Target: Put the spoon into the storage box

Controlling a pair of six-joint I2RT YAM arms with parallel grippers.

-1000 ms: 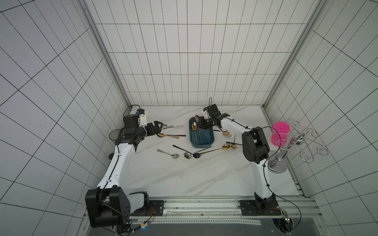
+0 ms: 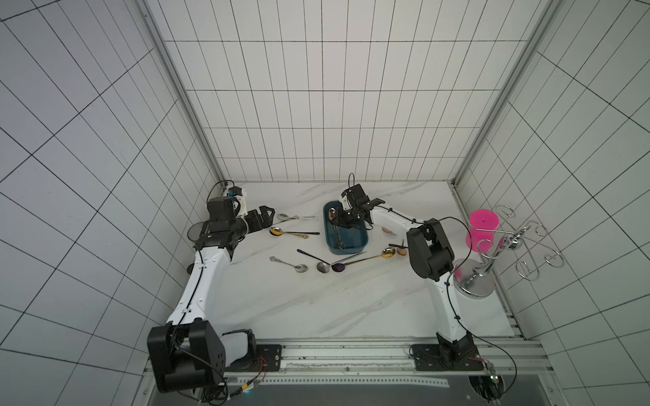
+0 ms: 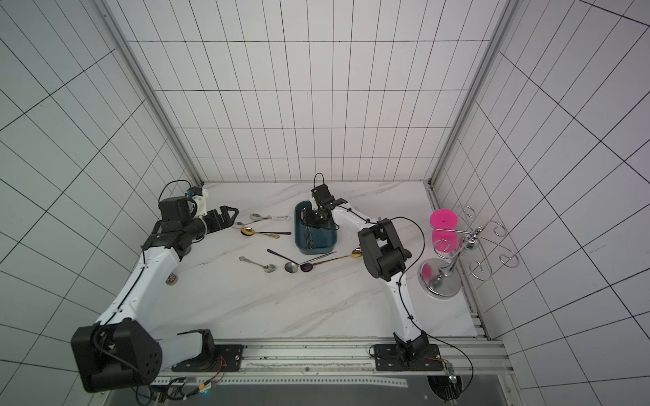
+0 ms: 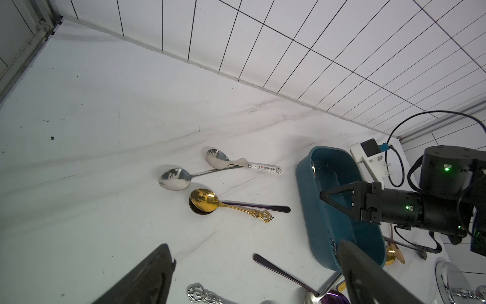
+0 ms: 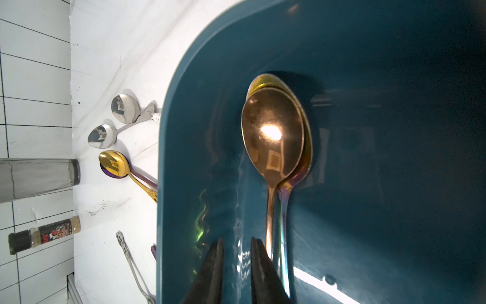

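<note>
The teal storage box [image 2: 355,240] stands mid-table. In the right wrist view a copper spoon [image 5: 270,131] lies inside it on an iridescent spoon [image 5: 306,162]. My right gripper is low over the box, part open, its fingertips beside the copper handle with nothing seen between them. My left gripper [image 2: 267,216] hangs open and empty at the left, near a gold spoon [image 4: 205,200] and silver spoons [image 4: 174,178] on the table.
Several more spoons and ladles lie in front of the box. A pink cup [image 2: 482,223] and chrome rack [image 2: 474,284] stand at the right. The front table is otherwise clear.
My right gripper has moved left into the box since a second ago, and the copper spoon now rests on the other spoon. The left arm has shifted slightly left.
</note>
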